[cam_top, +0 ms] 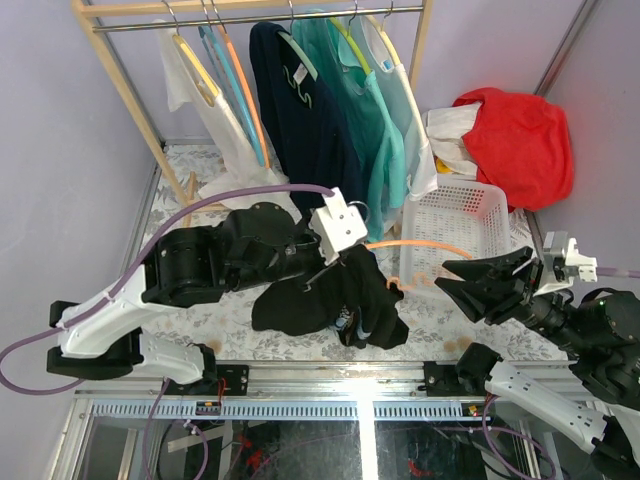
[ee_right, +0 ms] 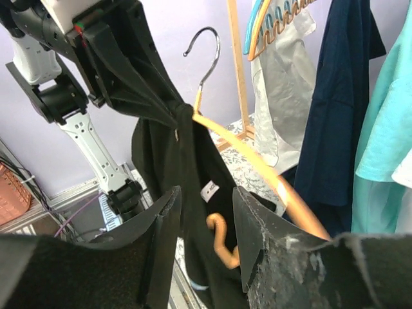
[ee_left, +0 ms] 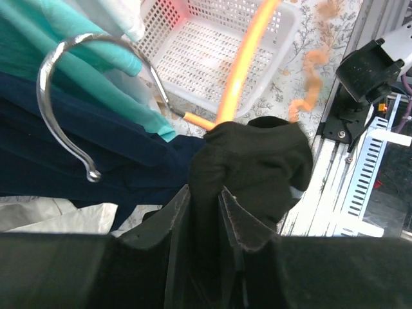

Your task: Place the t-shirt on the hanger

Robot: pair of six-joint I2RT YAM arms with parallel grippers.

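The black t-shirt (cam_top: 290, 310) hangs bunched beneath my left gripper, which is shut on its cloth close to the hanger's neck. An orange hanger (cam_top: 425, 243) is partly inside the shirt. Its metal hook (ee_left: 45, 96) and neck rise free of the cloth, and one orange arm (ee_right: 257, 161) sticks out toward the right. Part of the wavy lower bar (ee_right: 221, 238) shows in front of the black cloth. To the right of the hanger, my right gripper (cam_top: 441, 275) stands open and empty, apart from it. The hanger's other arm is hidden by the shirt.
Several garments, including a navy shirt (cam_top: 295, 110) and a teal shirt (cam_top: 375, 130), hang on the rack rail (cam_top: 260, 18) behind. A white basket (cam_top: 505, 222) stands behind the right gripper, with red cloth (cam_top: 520, 150) beyond it.
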